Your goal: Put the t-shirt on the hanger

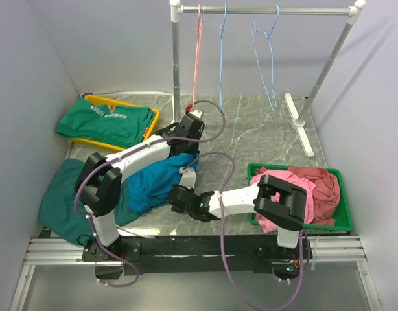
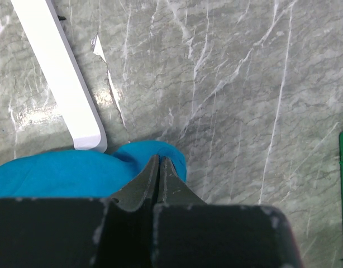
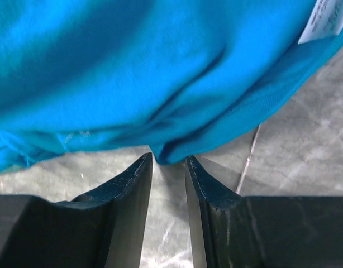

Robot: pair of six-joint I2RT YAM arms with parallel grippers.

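Observation:
A blue t-shirt [image 1: 157,181] lies bunched on the floor, partly beneath my left arm. My left gripper is shut at the shirt's edge, with a fold of blue cloth [image 2: 152,149] gathered at its tips. In the right wrist view, the right gripper is part open. A lower fold of the t-shirt [image 3: 177,146] reaches down to the gap between its fingertips, not clamped. Above, a pink hanger [image 1: 198,58] and blue hangers [image 1: 222,58] hang on the rail [image 1: 264,10], all without clothes.
A yellow bin [image 1: 100,140] with green cloth stands at the back left, and a dark green cloth [image 1: 63,201] lies at front left. On the right, a green bin [image 1: 345,210] holds pink garments. The rack's white foot [image 1: 299,129] stands behind; the middle floor is bare.

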